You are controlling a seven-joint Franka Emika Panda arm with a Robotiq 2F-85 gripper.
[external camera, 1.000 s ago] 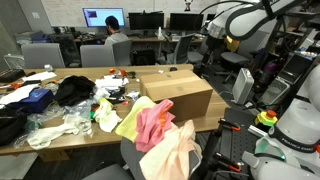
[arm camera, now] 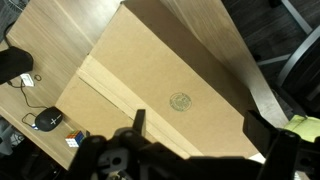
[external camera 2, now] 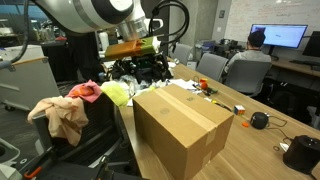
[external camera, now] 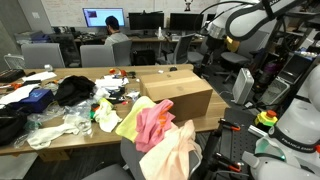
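Note:
My gripper is open in the wrist view, its two dark fingers wide apart with nothing held between them. Beneath it lies a closed brown cardboard box [arm camera: 150,85], with a taped seam and a small round print on top. The same box [external camera: 178,92] sits on the wooden table in exterior view 1, with the arm reaching in from the right, well above table height. Exterior view 2 shows the box [external camera 2: 185,130] near the table's edge; the gripper there is dark and partly hidden by the arm.
Yellow, pink [external camera: 153,126] and peach cloths [external camera: 172,155] hang over a chair in front of the table. Clothes and bags [external camera: 72,90] clutter its left side. A small colored cube [arm camera: 75,138] and black items lie beside the box. A person [external camera: 113,32] sits behind.

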